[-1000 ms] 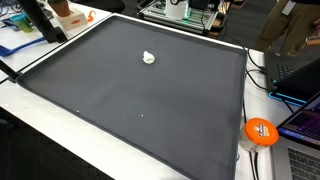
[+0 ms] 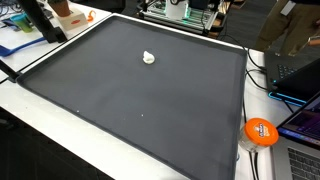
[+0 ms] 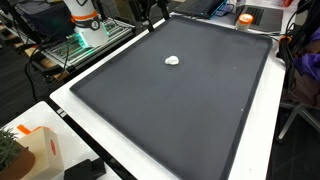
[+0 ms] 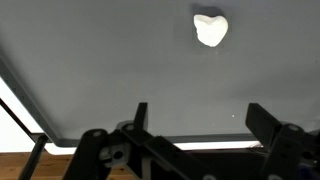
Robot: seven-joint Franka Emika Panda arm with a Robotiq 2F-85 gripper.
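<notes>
A small white object (image 4: 210, 29), roughly heart-shaped from above, lies alone on the dark grey board (image 4: 110, 65). From outside, the white piece (image 2: 149, 57) appears towards the board's far side, and the same white lump (image 3: 172, 60) shows in exterior view 2. My gripper is open, its two black fingers wide apart with only bare board between them. In the wrist view the white object sits beyond the fingertips, near the top edge. Exterior view 2 shows dark gripper parts at the top, near the board's far left edge.
An orange-lidded jar (image 2: 260, 132) stands off the board's right edge, beside a laptop (image 2: 297, 158). Containers, one of them orange-brown (image 2: 68, 7), crowd the far left corner. A potted plant (image 3: 10, 155) is at the near left in exterior view 2. Most of the board is clear.
The white object has stayed in place on the board. Any arm motion at the top edge of exterior view 1 is too slight to make out clearly.
</notes>
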